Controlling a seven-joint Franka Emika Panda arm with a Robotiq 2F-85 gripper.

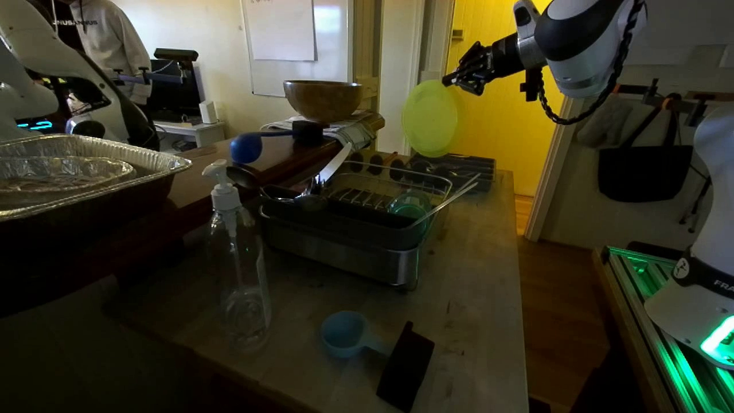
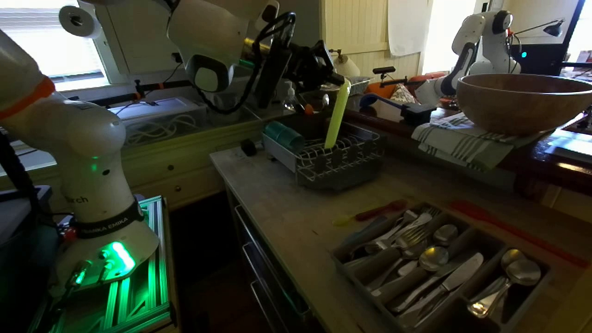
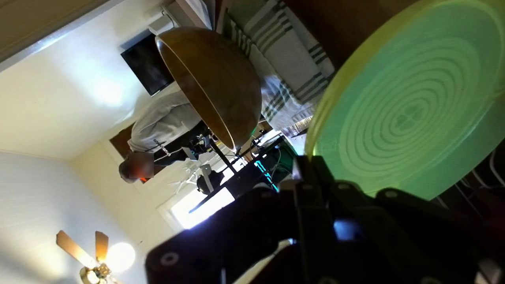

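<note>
A thin yellow-green plate hangs on edge in the air, its rim pinched by my shut gripper. Seen from the side, the plate looks like a narrow upright strip above the wire dish rack; whether its lower edge touches the wires cannot be told. In the wrist view the ringed face of the plate spreads out to the right, and the gripper has its tips at the rim. The rack holds a teal cup and some utensils.
A cutlery tray lies on the counter, with a red utensil beside it. A clear pump bottle and a blue scoop stand at the other end. On the higher ledge sits a wooden bowl on a striped towel.
</note>
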